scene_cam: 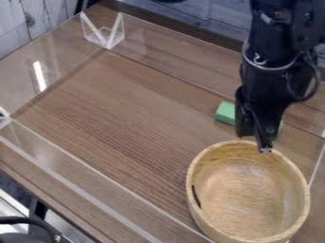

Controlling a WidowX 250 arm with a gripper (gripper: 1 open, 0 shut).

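My black gripper [264, 142] hangs from the upper right, shut, with nothing visible between its fingers, just above the back rim of a round tan bowl [203, 176]. The bowl stands empty at the lower right of the table. A green block [225, 112] lies behind the bowl, partly hidden by the gripper.
The wooden table [114, 123] has much clear room on the left and centre. A clear plastic holder [105, 30] stands at the back left. A black cable lies at the lower left corner, and a wall runs along the back.
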